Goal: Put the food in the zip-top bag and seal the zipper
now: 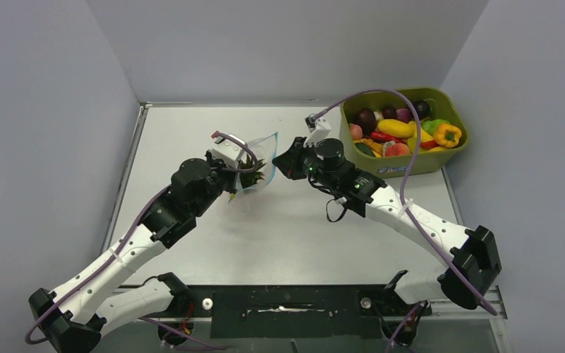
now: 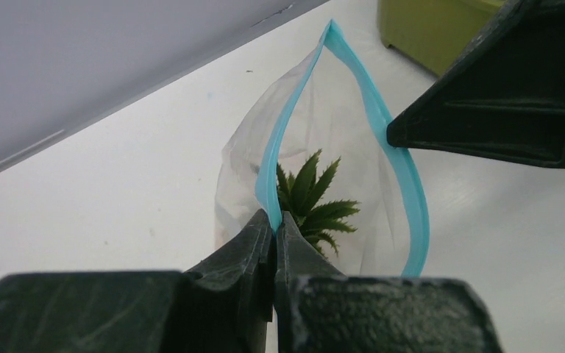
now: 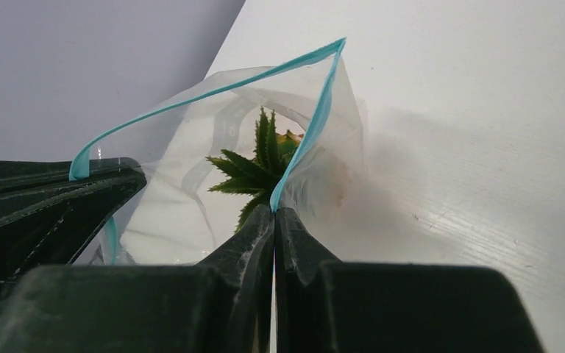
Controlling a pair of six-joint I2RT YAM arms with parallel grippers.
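Observation:
A clear zip top bag (image 1: 267, 151) with a blue zipper strip hangs between my two arms, its mouth spread open. Inside lies a spiky green-leaved item, looking like a toy pineapple (image 2: 313, 195); its lower part is hidden in the top view. My left gripper is shut on one side of the blue strip. On the opposite side of the mouth, my right gripper is shut with the blue strip pinched between its tips. The right wrist view also shows the pineapple (image 3: 261, 165) behind the bag's film.
A green basket (image 1: 404, 166) filled with toy fruit and vegetables stands at the back right, close behind the right arm. Bare white table (image 1: 301, 250) lies in front of the bag and to its left.

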